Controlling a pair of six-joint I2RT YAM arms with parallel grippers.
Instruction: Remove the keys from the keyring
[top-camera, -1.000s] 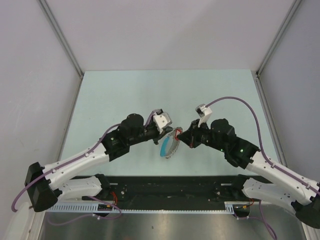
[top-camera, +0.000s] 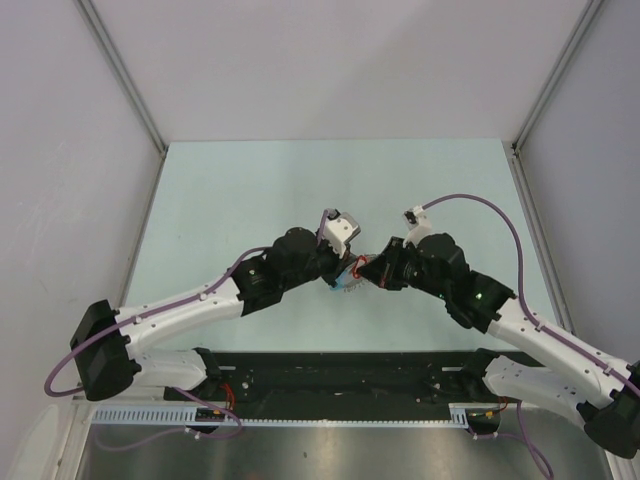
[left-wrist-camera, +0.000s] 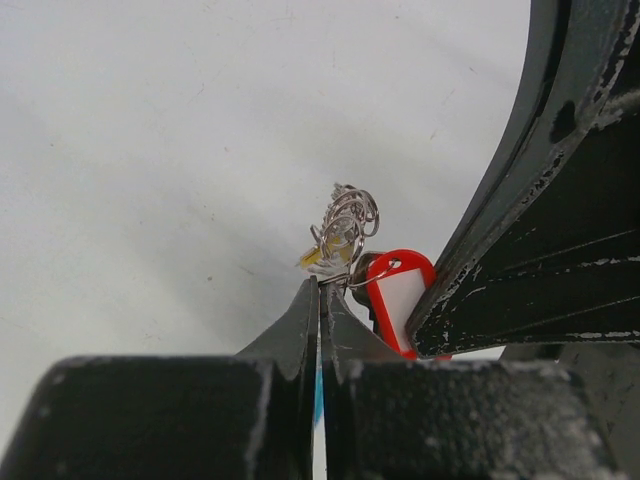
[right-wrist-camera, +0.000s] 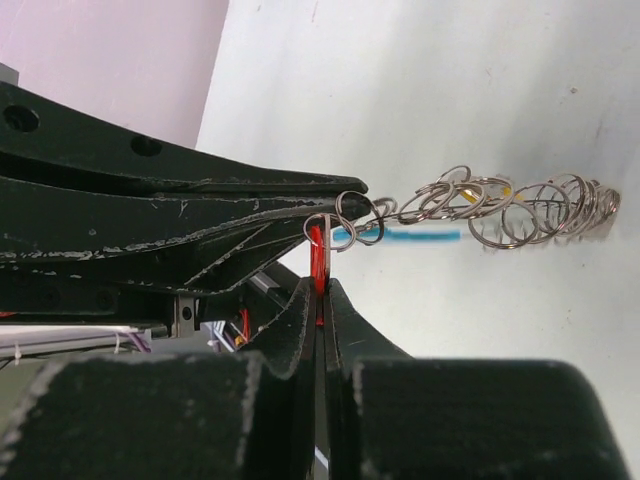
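Note:
A bunch of wire rings (left-wrist-camera: 345, 225) (right-wrist-camera: 500, 205) hangs between my two grippers over the table's middle, with a red-rimmed tag (left-wrist-camera: 401, 298) and small yellow and blue pieces (right-wrist-camera: 420, 236) on it, partly hidden. My left gripper (top-camera: 338, 258) is shut at the thin metal ring beside the red tag. My right gripper (top-camera: 372, 268) is shut on the red tag, seen edge-on between its fingertips in the right wrist view. The left gripper's dark fingers lie close beside it.
The pale table (top-camera: 240, 180) is otherwise clear around both arms. Walls stand at both sides and behind, and the table's front edge runs below the arms.
My left gripper has moved right and slightly up in the top view, closer to the right gripper and the rings. The hanging bunch has shifted; the right gripper has moved little.

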